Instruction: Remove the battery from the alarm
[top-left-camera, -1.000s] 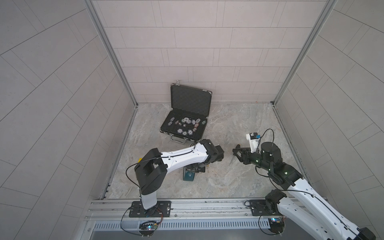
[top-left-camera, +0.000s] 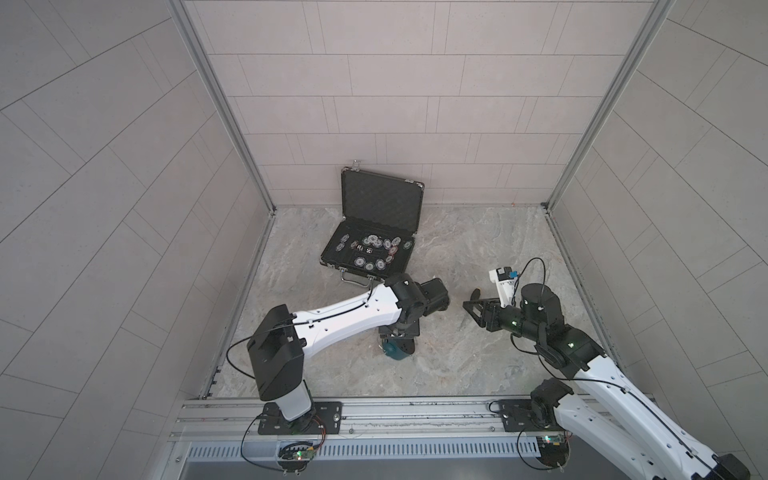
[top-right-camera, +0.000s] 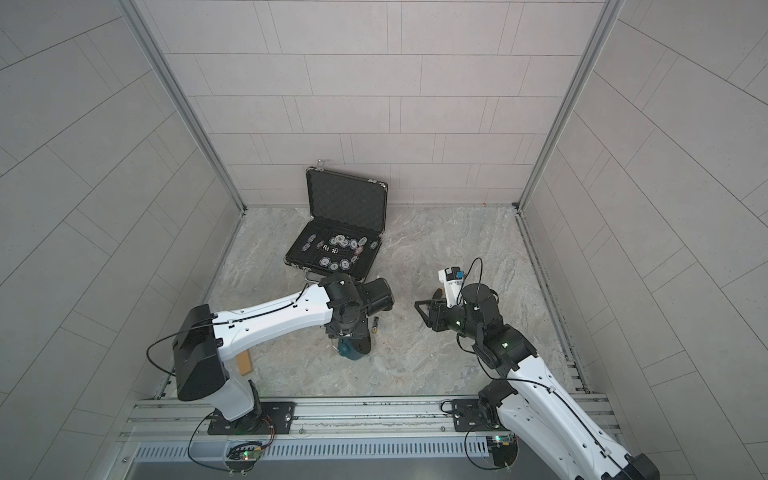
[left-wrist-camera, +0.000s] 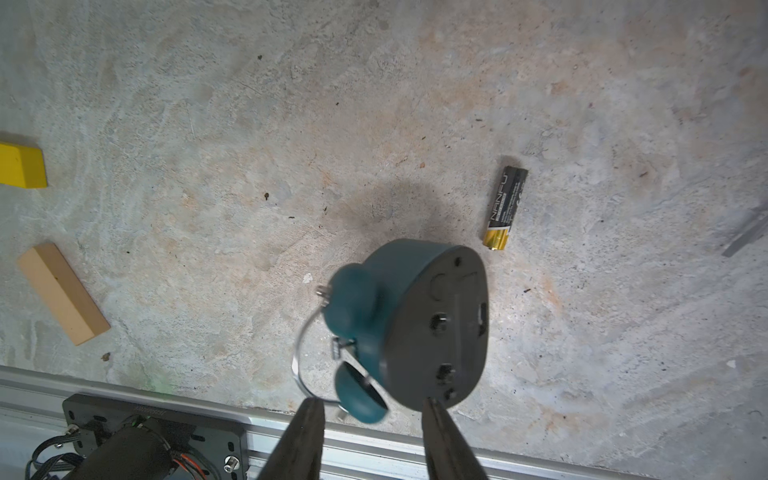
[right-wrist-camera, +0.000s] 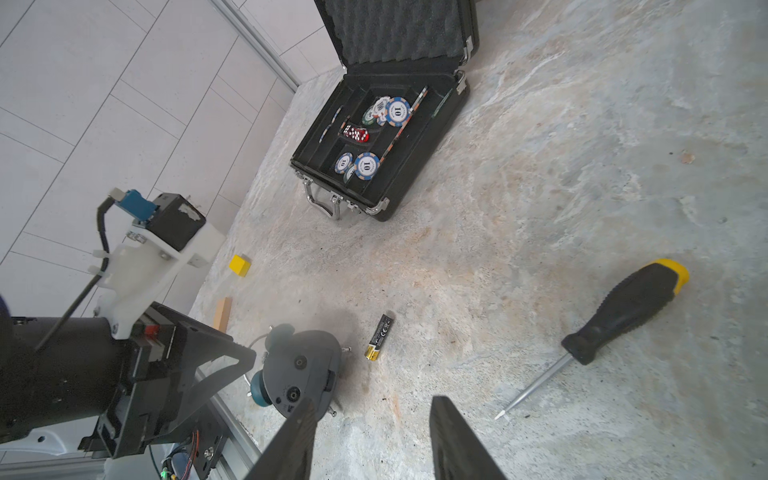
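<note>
The teal alarm clock (left-wrist-camera: 432, 336) with twin bells appears below my left gripper in the left wrist view, its dark back upward and somewhat blurred. A black and gold battery (left-wrist-camera: 505, 208) lies on the floor beside it, apart from it. The left gripper's fingers are apart, with the clock behind and beyond their tips; I see nothing held. My right gripper is open over bare surface, right of the battery in the right wrist view.
An open case of chips (right-wrist-camera: 432, 148) stands at the back. A screwdriver (right-wrist-camera: 624, 308) lies to the right. A yellow block (left-wrist-camera: 20, 166) and a wooden block (left-wrist-camera: 64, 296) lie to the left. The central surface is mostly clear.
My left arm has moved up and slightly right. The clock sits differently in the top left view, now showing a dark face beside the teal. The right arm is nearly unchanged.
</note>
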